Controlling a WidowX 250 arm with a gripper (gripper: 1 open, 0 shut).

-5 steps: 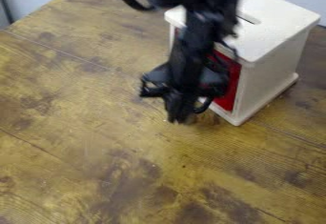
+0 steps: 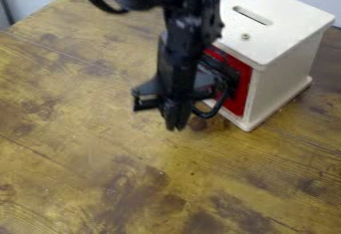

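The black gripper hangs low in front of a white wooden box, at its left side near the red front panel. It is shut, with nothing visible between its fingers, and is somewhat blurred. The arm hides much of the red panel and the black fitting on it.
The box has a slot in its top and stands at the back right of the wooden table. The table is clear to the left and in front. A pale wall lies behind.
Since about a second ago the gripper and arm have moved slightly left. The box looks unmoved.
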